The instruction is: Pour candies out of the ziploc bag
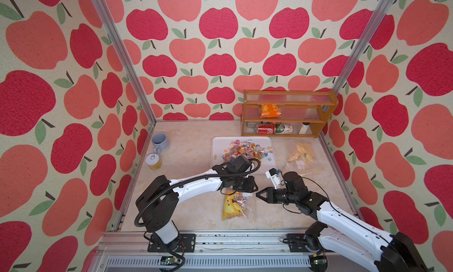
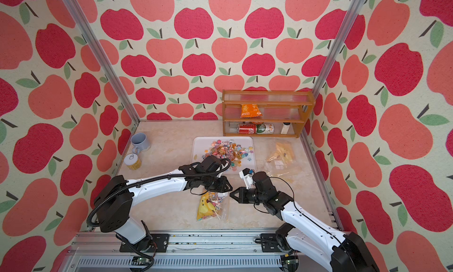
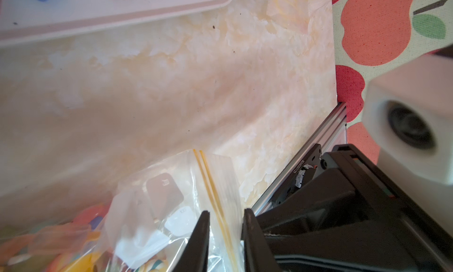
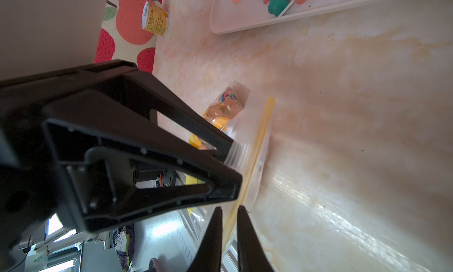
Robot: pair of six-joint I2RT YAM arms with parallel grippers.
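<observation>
A ziploc bag (image 1: 233, 206) with colourful candies and a yellow piece lies on the front middle of the table; its orange zip strip (image 3: 210, 187) faces right. My left gripper hangs over that open-end edge, fingertips apart on either side of the strip, part open. My right gripper is just to the right, low by the same edge, its fingers looking close together; whether it touches the bag is unclear. A white tray (image 1: 219, 144) behind holds a spread of loose candies.
Another bag (image 1: 302, 156) lies at the back right, below a wooden shelf (image 1: 287, 120) with snacks and cans. A blue mug (image 1: 159, 142) and a can (image 1: 153, 162) stand at the left. Bare table lies left of the bag.
</observation>
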